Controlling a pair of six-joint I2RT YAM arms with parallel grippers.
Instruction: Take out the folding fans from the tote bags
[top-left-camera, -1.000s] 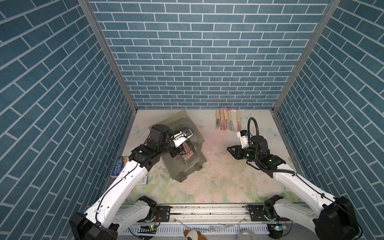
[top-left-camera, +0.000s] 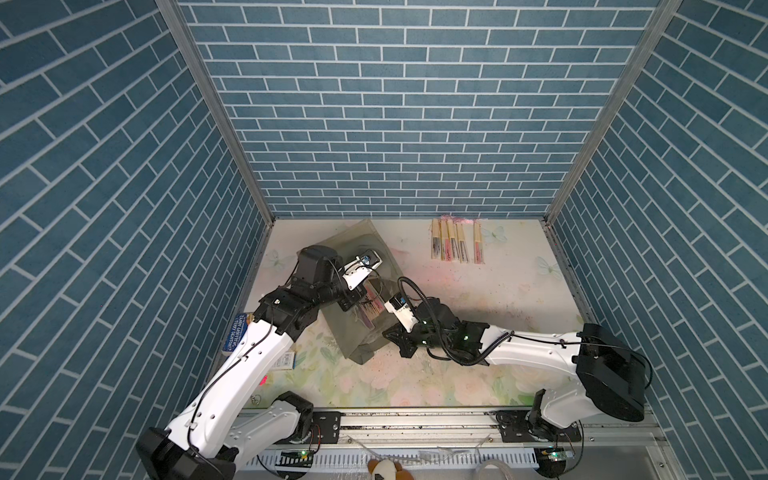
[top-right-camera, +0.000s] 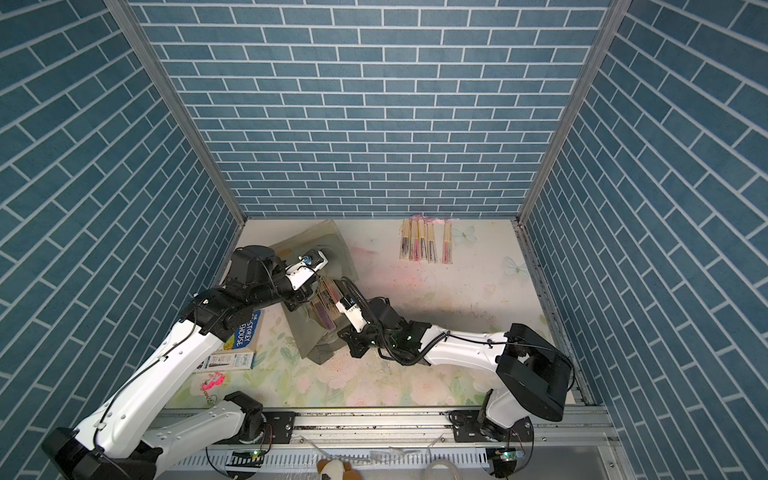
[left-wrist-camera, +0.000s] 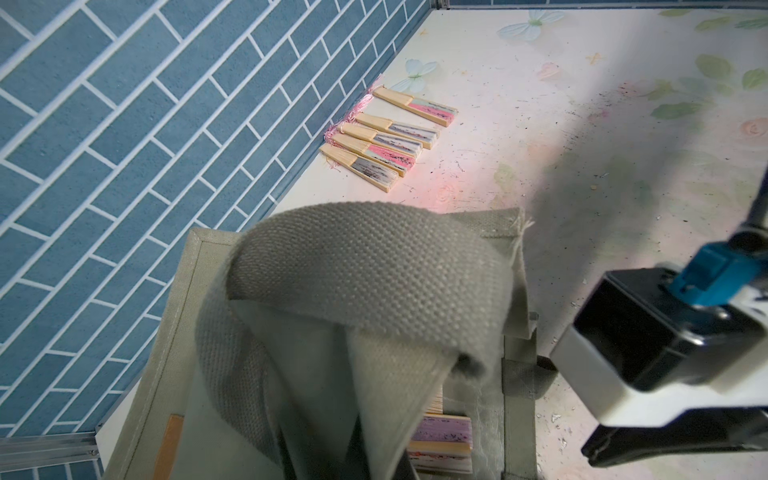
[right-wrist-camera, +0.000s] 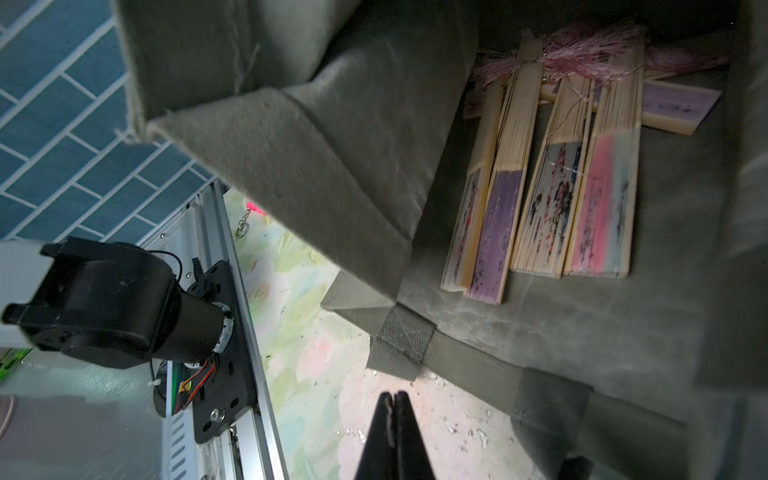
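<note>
An olive-grey tote bag (top-right-camera: 310, 348) lies open at left-centre. In the right wrist view several folding fans (right-wrist-camera: 496, 232) with pink tassels lie inside. My left gripper (top-left-camera: 353, 302) is over the bag; in the left wrist view it is shut on a strap (left-wrist-camera: 360, 224), its fingers mostly hidden under the webbing. My right gripper is shut with nothing visible between its fingers, just outside the bag's mouth, below the fans in that view.
More fans (top-left-camera: 448, 240) lie in a row at the back right against the wall. A blue book (top-right-camera: 244, 328) and small items lie at the left. The table's right side is clear apart from my right arm and those fans.
My right arm has swung left from the table's right side to the bag's opening. The left arm has barely moved.
</note>
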